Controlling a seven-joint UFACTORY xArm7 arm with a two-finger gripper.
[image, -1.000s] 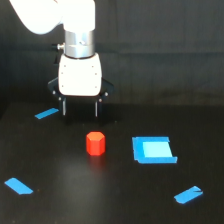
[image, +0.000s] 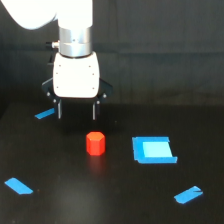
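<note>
A small red block (image: 95, 144) with a six-sided outline rests on the black table, left of the middle of the camera view. My gripper (image: 77, 109) hangs behind and slightly left of it, pointing down. Its two thin dark fingers stand wide apart, with nothing between them. To the right of the block lies a square (image: 140, 151) with a blue border and a pale whitish centre. A clear stretch of table separates it from the block.
Blue tape strips mark the table: one at the back left (image: 45, 114), one at the front left (image: 18, 186), and one at the front right (image: 188, 195). The dark surface between them is otherwise bare.
My gripper has shifted slightly left and lower in the view, its fingers still apart. The red block and the blue-bordered square have not moved.
</note>
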